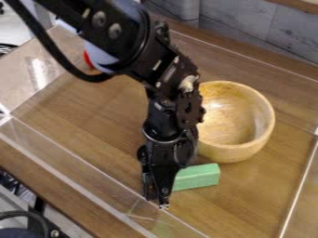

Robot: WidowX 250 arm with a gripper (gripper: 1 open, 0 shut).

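Observation:
My gripper [162, 186] points down at the near part of the wooden table, shut on a green block [199, 177]. The block reaches out to the right from behind the fingers, and its left end is hidden by them. A wooden bowl [243, 121] stands behind the block and to the right, its left side partly hidden by my arm.
A red object [91, 58] at the back left is mostly hidden by the arm. Grey plank walls stand behind the table. A clear edge strip runs along the near left, another along the right. Bare table lies left of the gripper.

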